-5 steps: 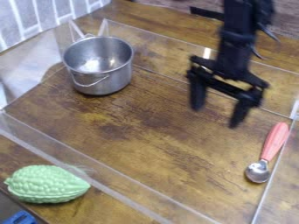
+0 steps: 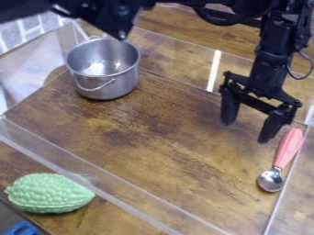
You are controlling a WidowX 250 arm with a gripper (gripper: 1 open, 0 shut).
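Note:
My black gripper (image 2: 249,122) hangs at the right over the wooden floor of a clear-walled tray, fingers apart with nothing seen between them. Just to its lower right lies a scoop with a pink handle (image 2: 289,148) and a round metal head (image 2: 269,181). A steel pot (image 2: 102,73) stands at the back left. A pale green bitter melon (image 2: 48,193) lies at the front left.
Clear plastic walls (image 2: 98,194) edge the work area. A blue object (image 2: 20,229) shows at the bottom left corner. The middle of the wooden surface is bare.
Over the last second my gripper moved right, toward the pink scoop. The pot, melon and scoop have stayed put.

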